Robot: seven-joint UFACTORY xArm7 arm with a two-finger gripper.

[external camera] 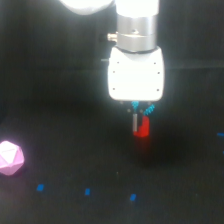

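Note:
Near the middle of the camera view, my gripper [136, 121] points down from its white hand, its thin grey fingers close together. Just right of the fingers, and partly behind them, is a small red piece [143, 128]. A blue textured piece [149, 109] shows above the red one, right under the hand's lower edge. Whether the two pieces are joined cannot be made out. The fingers overlap the red piece's left side in this view; contact is unclear, and so is whether the fingers are open or shut.
A pink faceted ball [10, 158] lies on the dark surface at the left edge. Several small blue marks dot the surface, one of them a mark [87, 191] in front. The area between ball and gripper is clear.

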